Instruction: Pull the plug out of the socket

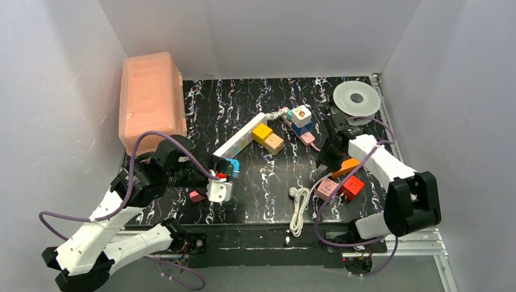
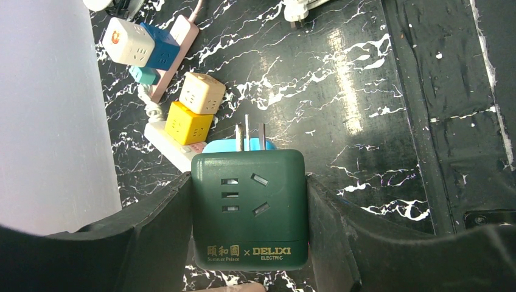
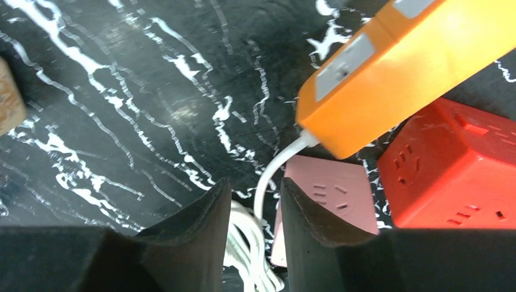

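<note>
My left gripper is shut on a dark green cube plug [image 2: 248, 182], its prongs pointing up in the left wrist view, held at the table's left front. My right gripper is part open above the right side, with an orange socket strip [image 3: 389, 73], a pink cube [image 3: 325, 188], a red cube [image 3: 450, 170] and a coiled white cord [image 3: 243, 243] below it. A white power strip [image 1: 237, 137] carries yellow [image 1: 262, 134] and beige [image 1: 274, 144] cubes; a pink strip [image 1: 307, 139] carries white [image 1: 301, 114] and blue cubes.
A salmon box [image 1: 152, 97] stands at the back left. A grey spool [image 1: 356, 95] sits at the back right. A blue item [image 2: 219, 145] lies below the held plug. The centre front is fairly clear.
</note>
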